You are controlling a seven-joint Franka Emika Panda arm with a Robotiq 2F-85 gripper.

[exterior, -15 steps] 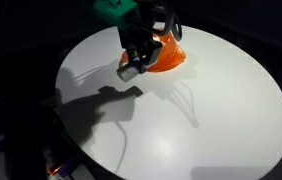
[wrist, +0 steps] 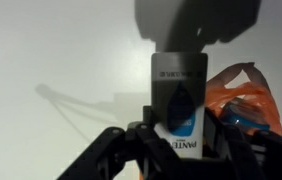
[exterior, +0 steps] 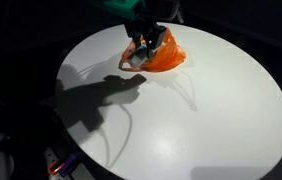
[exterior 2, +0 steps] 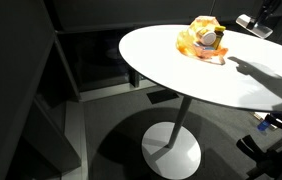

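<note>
A white bottle with a blue drop and PANTENE lettering [wrist: 179,105] is held between the fingers of my gripper, which is shut on it. In exterior view 2 the bottle [exterior 2: 252,24] hangs above the right part of the white round table. Exterior view 1 has the gripper [exterior: 151,39] at the table's far side, the bottle tilted below it and overlapping the orange bag in that view. The crumpled orange bag [exterior 2: 188,44] rests on the table with objects inside; part of it [wrist: 265,108] shows right of the bottle in the wrist view.
The white round table [exterior: 211,110] is bare across its middle and near side, apart from the arm's shadow. A yellow-capped item [exterior 2: 219,36] shows in the bag. Beyond the table's edge is dark floor.
In exterior view 1 the gripper and bottle have shifted up and slightly right in the image over the last second. The bag looks unmoved.
</note>
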